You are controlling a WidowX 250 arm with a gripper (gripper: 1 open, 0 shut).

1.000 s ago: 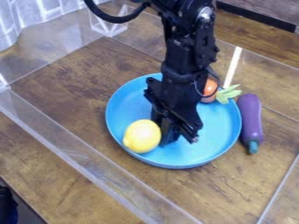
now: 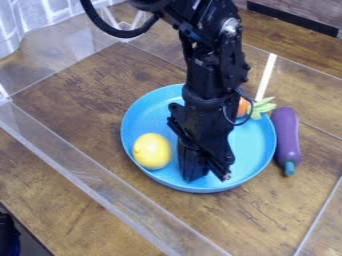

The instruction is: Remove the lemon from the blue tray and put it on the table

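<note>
The yellow lemon [image 2: 152,151] sits in the left part of the round blue tray [image 2: 143,117]. My black gripper [image 2: 203,166] reaches down over the middle of the tray, its fingertips low and to the right of the lemon. Dark fingers overlap in this view, so how far apart they stand is unclear. No grip on the lemon shows; its right edge lies close to the near finger, and contact cannot be made out.
An orange carrot-like toy with a pale green top [image 2: 263,106] lies at the tray's right, partly behind the gripper. Beyond the rim is a purple eggplant [image 2: 286,135]. Bare wooden table [image 2: 74,105] extends to the left, bordered by a clear strip [image 2: 80,172].
The gripper has come lower and its fingers have shifted. The lemon has moved slightly up and left in the picture and looks smaller, with a narrow gap now beside it.
</note>
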